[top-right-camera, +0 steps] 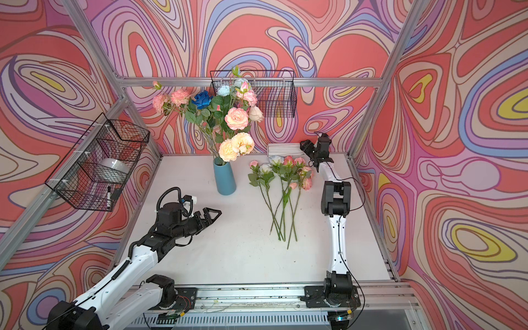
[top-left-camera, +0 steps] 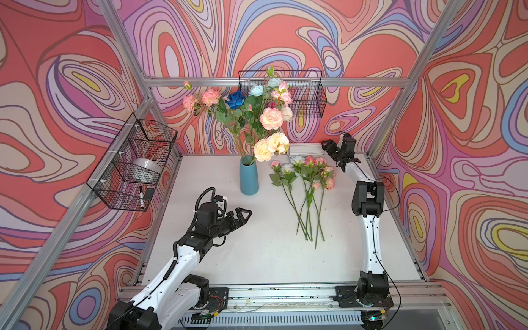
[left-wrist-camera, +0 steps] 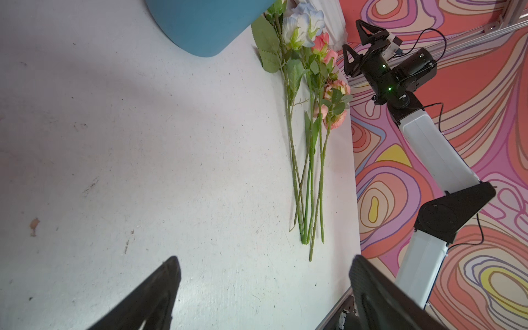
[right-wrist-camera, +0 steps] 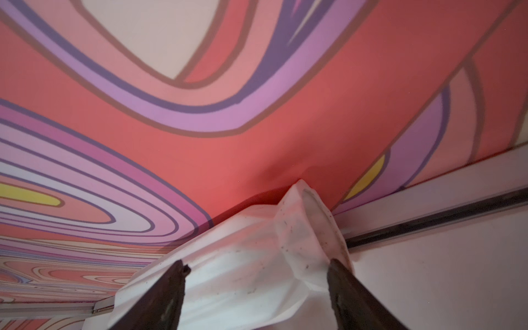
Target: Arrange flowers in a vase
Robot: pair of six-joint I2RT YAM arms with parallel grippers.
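A blue vase [top-left-camera: 249, 178] stands upright at the back left of the table, filled with pink, cream and blue flowers [top-left-camera: 271, 118]. To its right, several loose stems [top-left-camera: 309, 214] lie flat, their pink and white blooms [top-left-camera: 309, 161] pointing to the back. My left gripper [top-left-camera: 242, 216] is open in front of the vase; bare table shows between its fingers in the left wrist view. At the back right, beyond the loose blooms, my right gripper [top-left-camera: 329, 145] is open. A crumpled white wrapper [right-wrist-camera: 242, 264] lies ahead of and between its fingers, not gripped.
Wire baskets hang on the left [top-left-camera: 132, 165] and on the back rail [top-left-camera: 308, 99]. A metal frame rail [right-wrist-camera: 440, 214] borders the table's back edge. The front of the white table [top-left-camera: 258, 253] is clear.
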